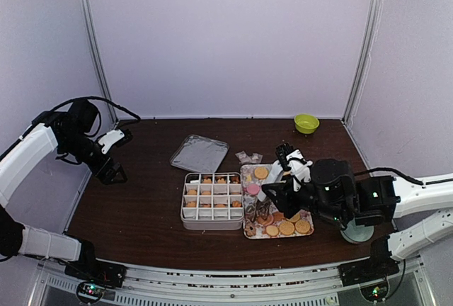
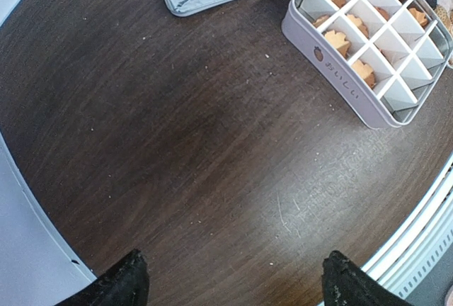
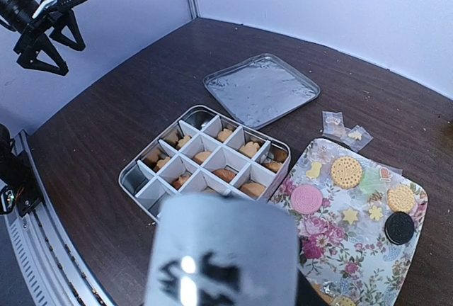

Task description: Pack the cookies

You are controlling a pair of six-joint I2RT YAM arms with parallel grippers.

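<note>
My right gripper [image 1: 273,187] is shut on a pale, shiny tool that looks like tongs [image 1: 271,174]. Their tips [image 1: 261,210] hang low over the left part of the floral tray [image 3: 333,234]; whether they touch a cookie cannot be made out. In the right wrist view the tongs' rounded handle [image 3: 226,239] fills the lower middle. The lilac box [image 1: 212,225], left of the tray, has white dividers; cookies [image 3: 249,149] sit in several compartments and others look empty. At the far left, my left gripper stands open and empty above bare table.
Round cookies [image 1: 286,228] and a black cookie [image 3: 400,227] lie on the tray. Behind the box rests its lid [image 1: 200,154], with clear packets [image 1: 248,158] nearby. A green bowl [image 1: 306,123] stands at the back right, a pale bowl [image 1: 357,233] under the right arm. The left table is clear.
</note>
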